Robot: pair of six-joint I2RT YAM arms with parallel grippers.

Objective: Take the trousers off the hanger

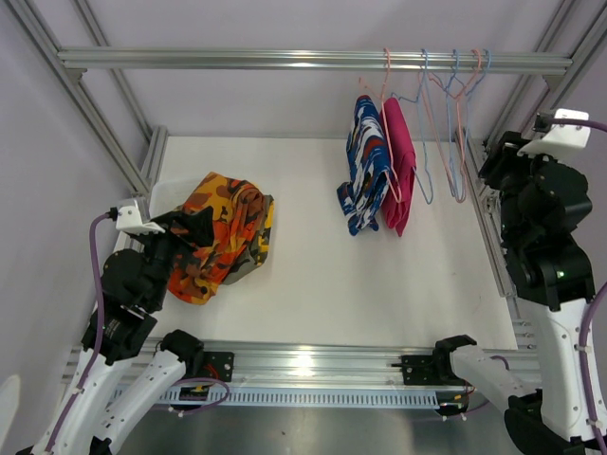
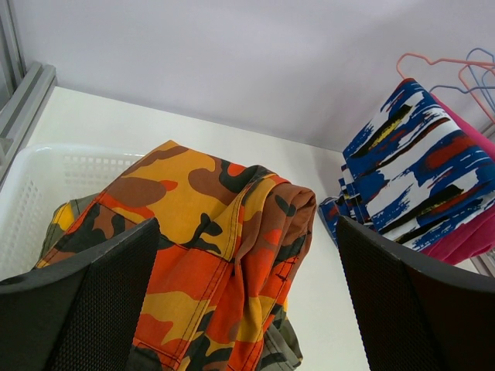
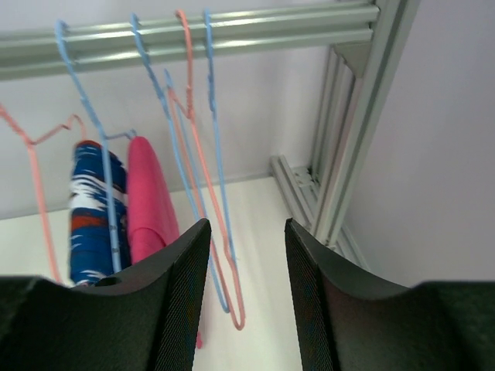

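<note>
Blue, red and white patterned trousers (image 1: 365, 166) and a magenta garment (image 1: 399, 166) hang on hangers from the rail, right of centre. Orange camouflage cloth (image 1: 213, 237) lies heaped at the left, over a white basket (image 2: 42, 182). My left gripper is open above that heap, nothing held. My right gripper stands open at the right end of the rail, facing several empty pink and blue hangers; the two hanging garments show behind them in the right wrist view.
The metal rail (image 1: 237, 59) spans the back. The white board (image 1: 313, 284) is clear in the middle. Frame posts (image 3: 360, 124) border the right side, close to my right arm.
</note>
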